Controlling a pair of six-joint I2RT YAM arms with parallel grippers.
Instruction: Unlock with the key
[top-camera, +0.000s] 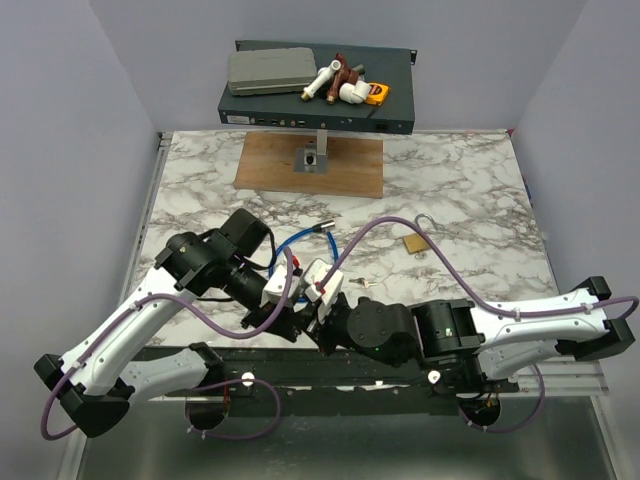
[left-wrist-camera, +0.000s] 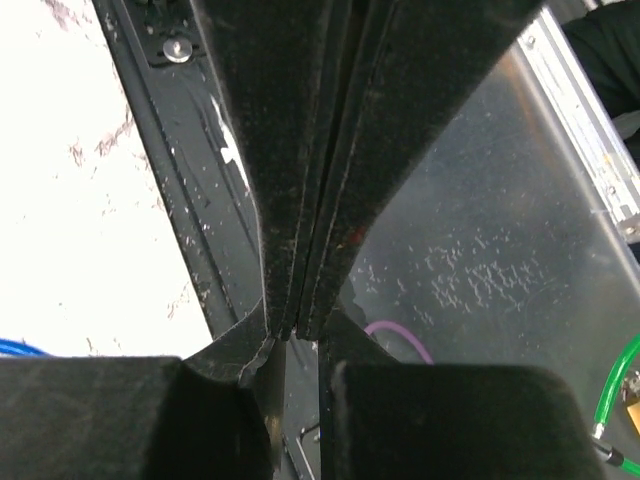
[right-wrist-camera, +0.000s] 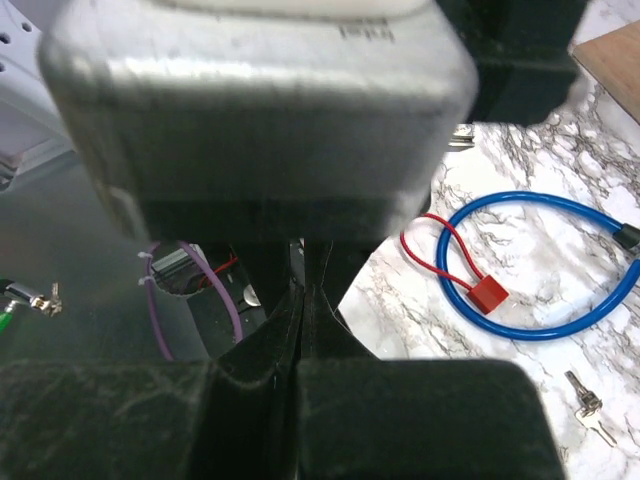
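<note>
My two grippers meet low in the centre of the top view, the left (top-camera: 285, 325) beside the right (top-camera: 322, 325). In the left wrist view the left gripper is shut, its tips against dark pieces pointing at it; what exactly is between them is hard to tell. The right gripper is shut, nothing clearly seen between its fingers. Keys (right-wrist-camera: 590, 410) lie on the marble at the lower right of the right wrist view. A red padlock (right-wrist-camera: 488, 293) with a red loop lies inside a blue cable ring (right-wrist-camera: 535, 335).
A wooden board (top-camera: 255, 160) with a metal fixture is at the back, under a dark shelf (top-camera: 250, 110) holding assorted items. A small tan block (top-camera: 416, 244) lies at right. The marble's back right is clear; a dark edge runs along the front.
</note>
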